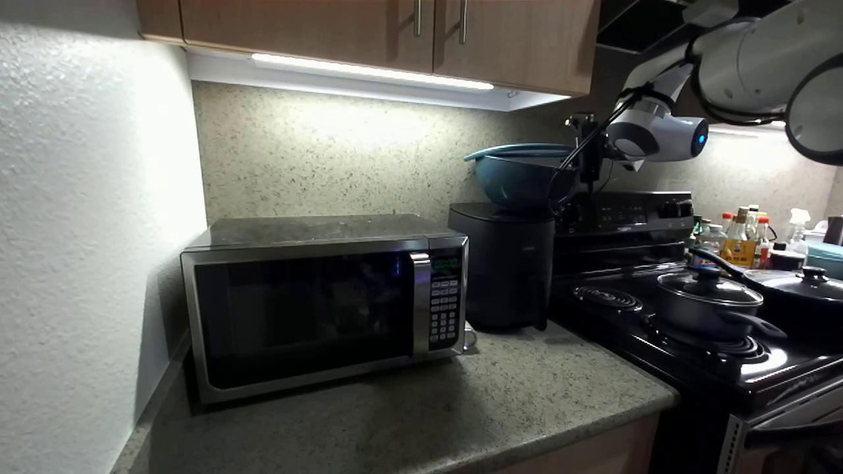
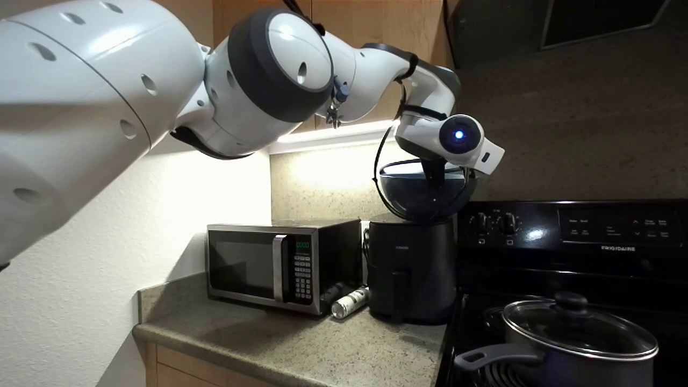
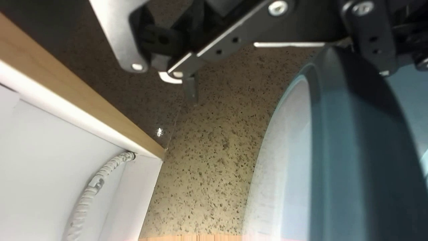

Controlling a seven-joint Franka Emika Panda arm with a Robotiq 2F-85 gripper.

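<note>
On top of the black air fryer (image 1: 506, 264) sits a blue bowl (image 1: 514, 182). A lighter blue, lid-like piece (image 1: 517, 149) lies across its top, close to level. My gripper (image 1: 582, 138) hangs at the bowl's right side, near the rim. In the wrist view the fingers of my gripper stand wide apart, one finger (image 3: 190, 86) over the backsplash. A large blue curved rim (image 3: 341, 132) fills the right side there, near the other finger; whether they touch is unclear. Part of the bowl (image 2: 403, 193) is hidden behind my wrist and cables in the second exterior view.
A cabinet (image 1: 506, 47) with a lit underside overhangs the counter, close to my gripper. The microwave (image 1: 316, 316) stands left of the fryer. To the right, a lidded pot (image 1: 707, 300) sits on the stove (image 1: 600, 316). The front counter (image 1: 474, 403) is clear.
</note>
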